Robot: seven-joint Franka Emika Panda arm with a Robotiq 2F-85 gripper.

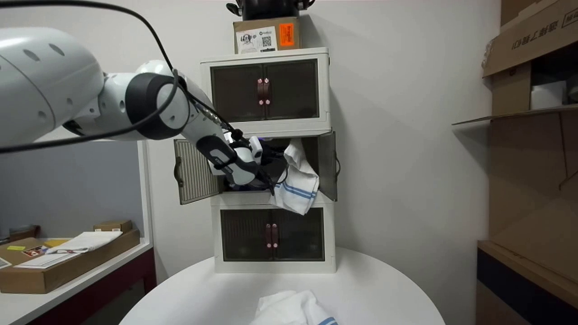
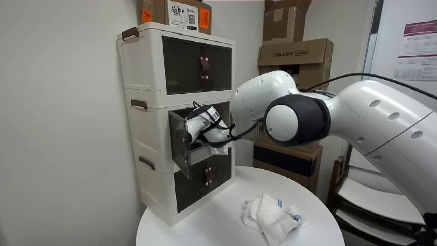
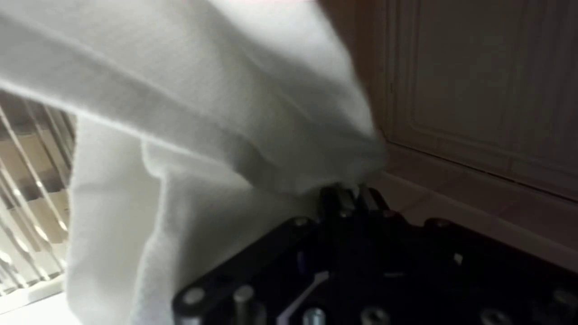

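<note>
A white towel with blue stripes (image 1: 296,187) hangs from my gripper, which is shut on it. The gripper reaches into the open middle compartment of the white cabinet (image 1: 273,268), while the towel's striped lower end drapes out over the compartment's front edge. In the wrist view pale folds of the towel (image 3: 216,108) fill the left side, and the dark fingers (image 3: 336,203) pinch the cloth at its lower right corner. A second white towel with blue stripes (image 2: 268,217) lies crumpled on the round white table (image 2: 196,233).
Both doors of the middle compartment stand open, the left door (image 1: 196,172) and the right door (image 1: 328,165) flanking my arm. The top doors (image 1: 238,92) and bottom doors (image 1: 246,235) are closed. Cardboard boxes (image 2: 295,53) are stacked beyond the cabinet.
</note>
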